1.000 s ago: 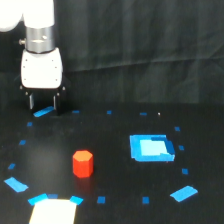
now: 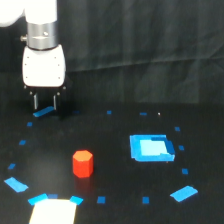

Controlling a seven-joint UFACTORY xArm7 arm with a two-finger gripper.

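At the back left, my gripper (image 2: 44, 104) hangs above the dark table, its two fingers (image 2: 55, 101) apart and nothing visible between them. A red hexagonal block (image 2: 83, 164) lies on the table in front of it and to the right, well clear of the fingers. On the right side is a blue square (image 2: 136, 155) with a white patch (image 2: 153, 147) inside; I cannot tell whether it is a shallow tray or a flat marking.
A cream square (image 2: 53, 213) is cut off by the bottom edge. Several small blue tape marks, such as one tape strip (image 2: 184, 193) at the lower right, dot the table. Between the red block and the blue square the surface is clear. A dark curtain (image 2: 150, 50) hangs behind.
The arm and gripper have shifted slightly to the right. The red block, blue square and cream square have stayed in place.
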